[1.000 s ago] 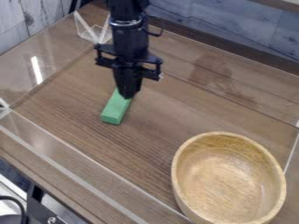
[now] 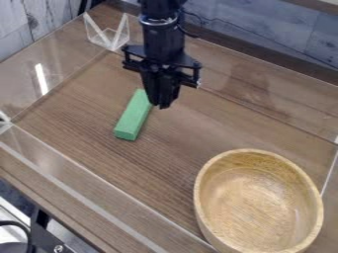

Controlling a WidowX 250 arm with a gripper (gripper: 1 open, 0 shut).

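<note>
A black robot arm comes down from the top centre, and its gripper (image 2: pixel 156 94) hangs just right of and above a green rectangular bar (image 2: pixel 130 119) lying on the wooden table (image 2: pixel 106 168). Whether the fingers are open or shut is hard to tell at this size.
A large round tan bowl (image 2: pixel 258 208) sits at the lower right. Clear plastic pieces are at the upper left and left edge. The middle and upper right of the table are clear.
The gripper has moved right and slightly up, away from above the green bar, which shows more fully now. The bowl has not moved.
</note>
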